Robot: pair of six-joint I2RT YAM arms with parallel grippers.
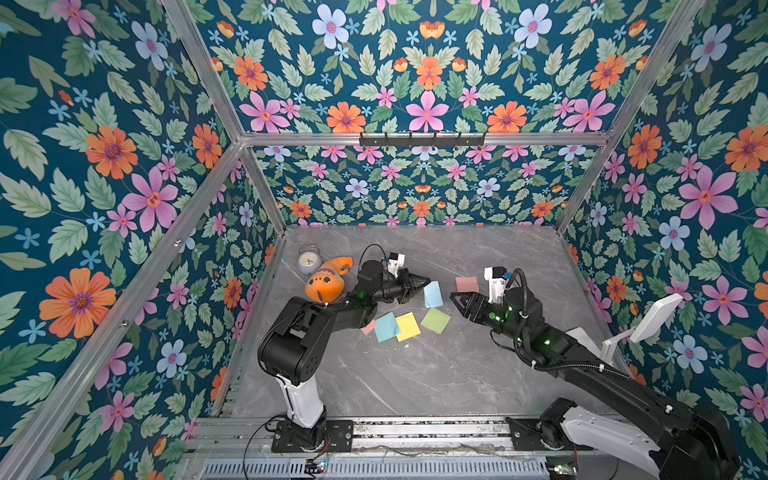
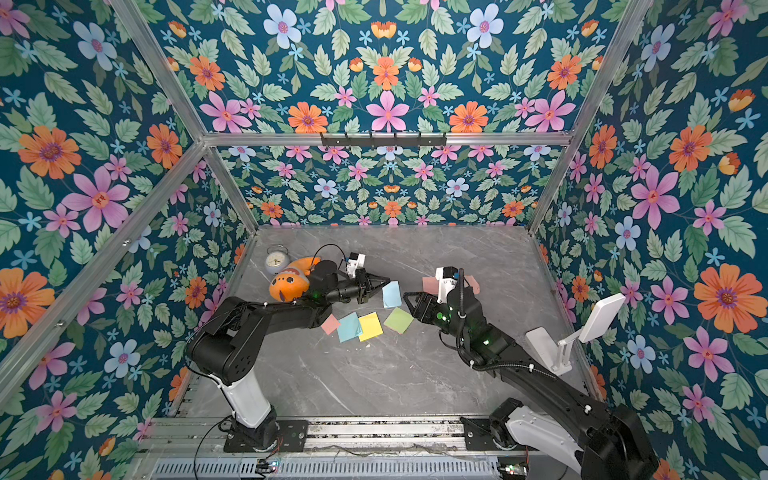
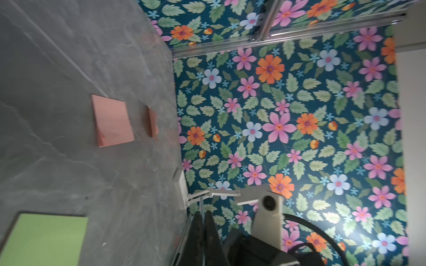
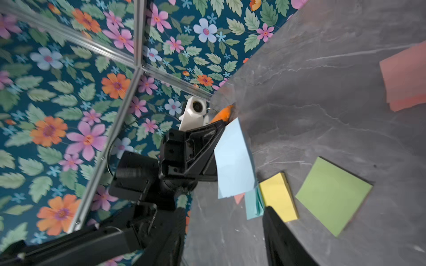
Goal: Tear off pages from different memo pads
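A light blue sheet (image 4: 234,161) hangs at the tip of my left gripper (image 1: 421,281), which is shut, apparently on that sheet. My right gripper stands open and empty, facing it from the right. On the tabletop lie a green pad (image 4: 332,195), a yellow pad (image 4: 279,197), a teal pad (image 1: 385,326) and a pink pad (image 3: 113,122); a small pink piece (image 2: 329,324) lies by the teal one, and another pink piece (image 3: 151,119) lies to the right of the pink pad.
An orange plush toy (image 1: 323,284) and an alarm clock (image 1: 309,260) sit at the back left. A white stand (image 2: 596,317) occupies the right side. The back and front middle of the grey table (image 1: 424,376) are clear.
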